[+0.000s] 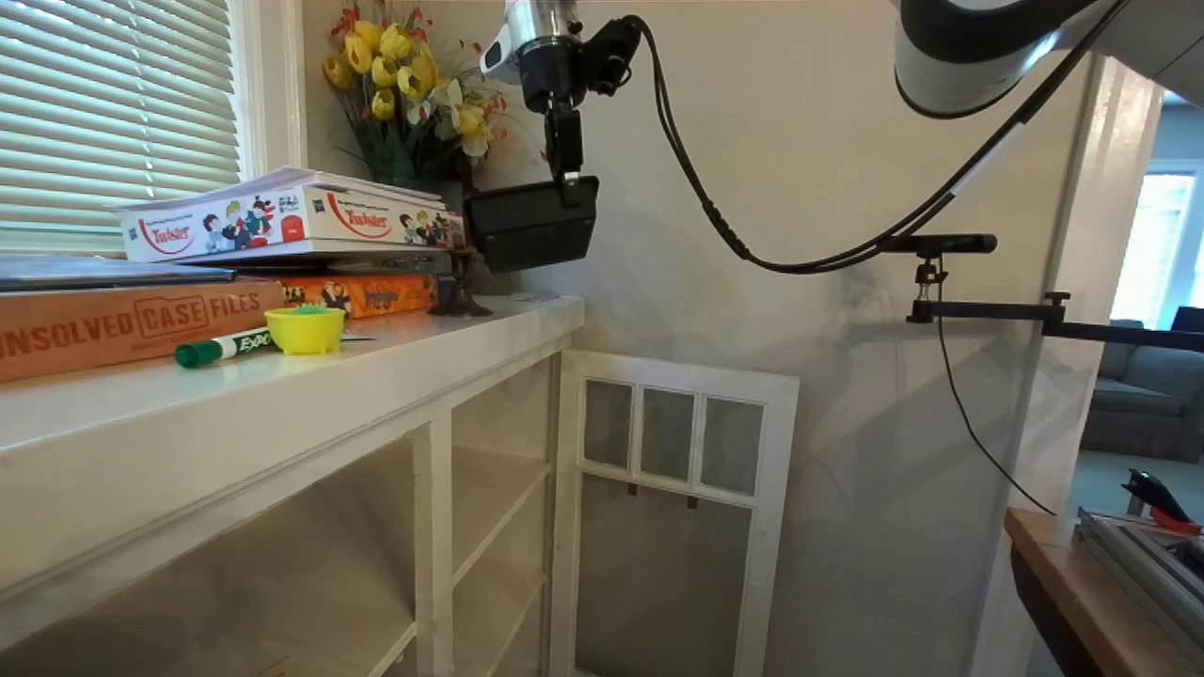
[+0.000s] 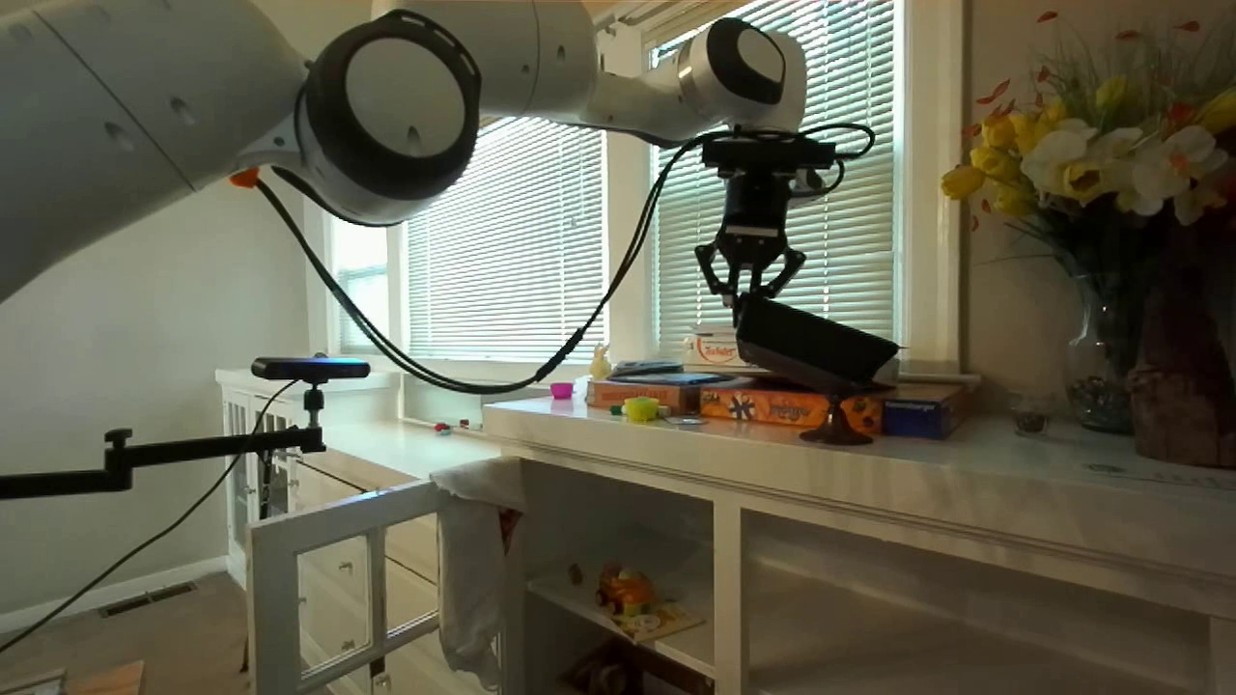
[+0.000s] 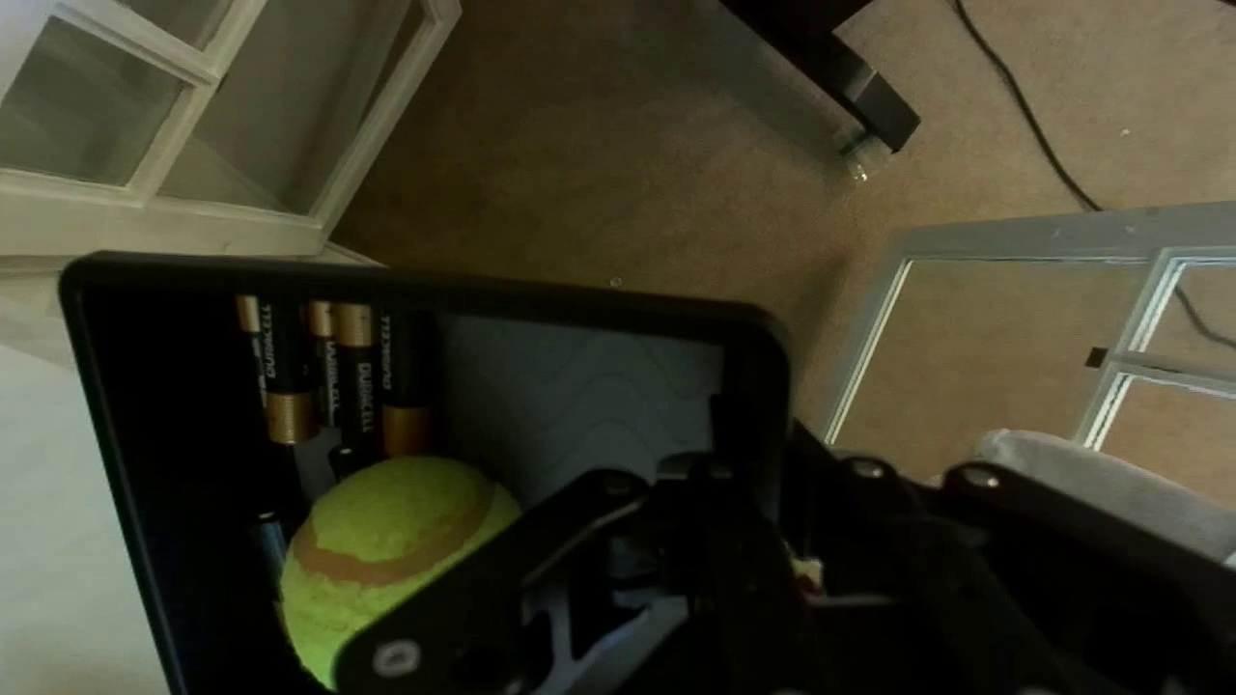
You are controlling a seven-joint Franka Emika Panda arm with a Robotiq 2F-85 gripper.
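Observation:
A black rectangular tray (image 3: 423, 284) hangs tilted in the air, held at its rim near one corner. My gripper (image 2: 744, 303) is shut on that rim, above the tray. Inside the tray, the wrist view shows a yellow-green tennis ball (image 3: 388, 521) and several Duracell batteries (image 3: 359, 376) bunched at one end; the other end of its floor is bare. From outside, the tray (image 1: 532, 224) appears above the white cabinet top (image 1: 497, 327), and its contents are hidden there.
On the cabinet top stand a yellow cup (image 1: 305, 331), a green marker (image 1: 224, 348), stacked game boxes (image 1: 339, 220) and a small dark stand (image 2: 836, 423). A flower vase (image 2: 1101, 336) is at the corner. Cabinet doors (image 1: 677, 451) hang open below.

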